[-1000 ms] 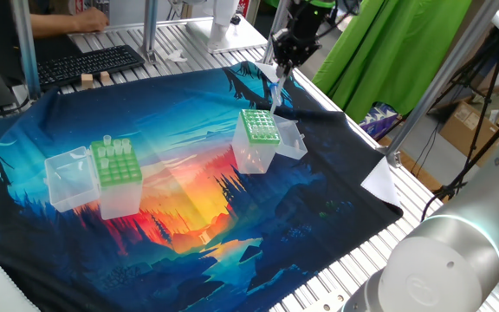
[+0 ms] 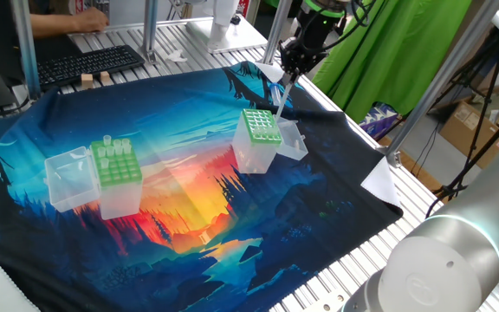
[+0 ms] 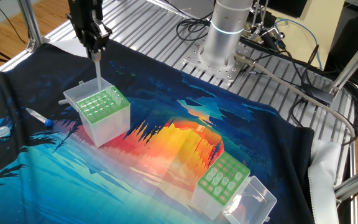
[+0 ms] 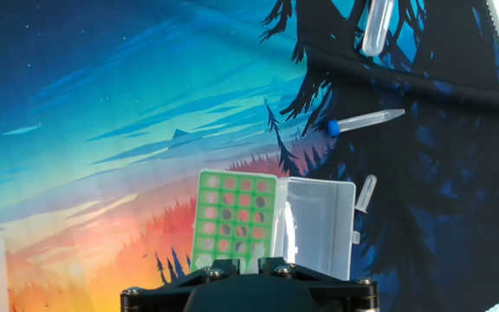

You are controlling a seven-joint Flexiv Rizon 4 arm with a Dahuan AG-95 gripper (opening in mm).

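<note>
My gripper [image 2: 292, 76] is shut on a slender pale stick-like piece [image 3: 98, 71] that points downward. Its lower end is close to the far edge of a clear box with a green grid top [image 3: 106, 111]; contact cannot be told. In the wrist view, my dark fingers at the bottom edge stand close together, and the piece is hard to make out there. The open clear lid [image 4: 323, 227] lies beside this box. A second clear box with a green grid top [image 2: 117, 169] holds several upright clear tubes and has its own lid [image 2: 72, 178] open.
On the cloth lie a blue-capped tube [image 4: 366, 122], a larger clear tube [image 4: 377, 26] and a small clear tube [image 4: 366, 193]. The patterned cloth [image 2: 189, 221] is bare between the boxes. Metal frame posts [image 3: 22, 25] rise at the table's edges.
My gripper and the pale piece have shifted slightly right in exterior view 1, and the piece leans a little more. Both boxes have stayed where they were.
</note>
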